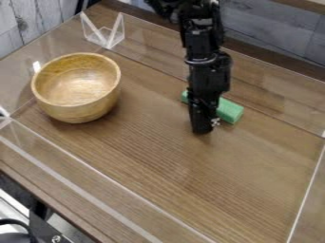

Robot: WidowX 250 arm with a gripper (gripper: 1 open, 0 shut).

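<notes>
My black gripper (203, 121) reaches down from the top middle to the table, shut, its tips low over a light green block (229, 111) that lies flat on the wood. The arm hides part of the block; whether the fingertips touch it is unclear.
A large wooden bowl (76, 81) sits at the left. A clear plastic object (106, 28) stands near the back left. The front and right of the wooden table (165, 190) are clear.
</notes>
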